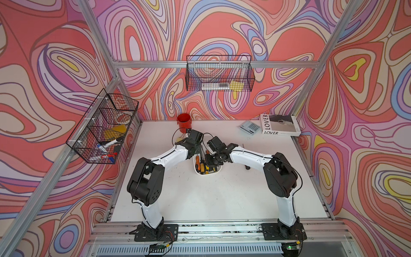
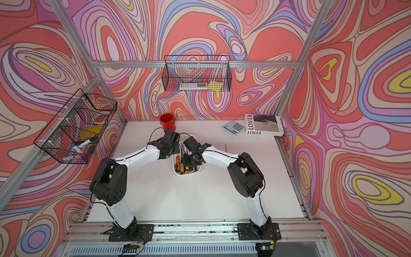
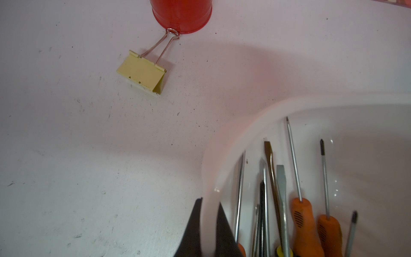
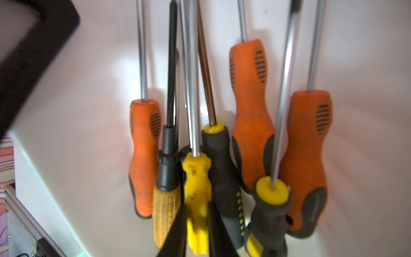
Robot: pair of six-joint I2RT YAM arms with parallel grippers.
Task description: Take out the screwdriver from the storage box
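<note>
The white storage box stands mid-table with several screwdrivers inside. At its left side, my left gripper is shut on the box's rim. Inside the box, my right gripper straddles the handle of a yellow screwdriver. Its fingers are close on both sides of that handle; whether they press on it is unclear. Around it lie orange-handled screwdrivers, a black one with a yellow collar and a ribbed yellow-handled one.
Behind the box are a red bucket and a yellow binder clip. A calculator and a book lie back right. A dark-ended rod-like item is partly under the right arm. The table's front is clear.
</note>
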